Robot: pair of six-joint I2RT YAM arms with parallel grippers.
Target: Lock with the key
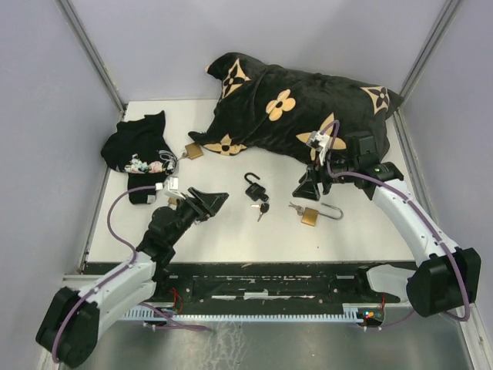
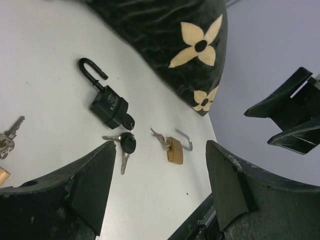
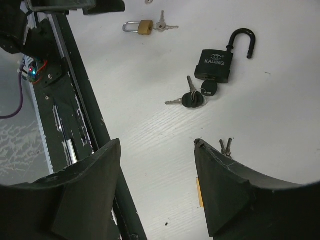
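Near the table's middle lies a black padlock (image 1: pixel 256 190) with its shackle swung open; a key head stands at its base, seen in the right wrist view as a black key (image 3: pixel 209 88). Beside it rest the other black-headed keys (image 1: pixel 262 208), touching or almost touching that key. My left gripper (image 1: pixel 214 202) hovers left of the black padlock, its fingers (image 2: pixel 87 182) spread apart and nothing between them. Over the right part of the table my right gripper (image 1: pixel 310 196) stands open and empty, above the brass padlock (image 1: pixel 310 216) with its long shackle and small keys (image 1: pixel 297 208).
A second brass padlock (image 1: pixel 194 150) lies at the back left beside a black cloth (image 1: pixel 145 146). Another brass one is mostly hidden under the left gripper. A black cushion with flower shapes (image 1: pixel 296 108) fills the back. The front middle of the table is bare.
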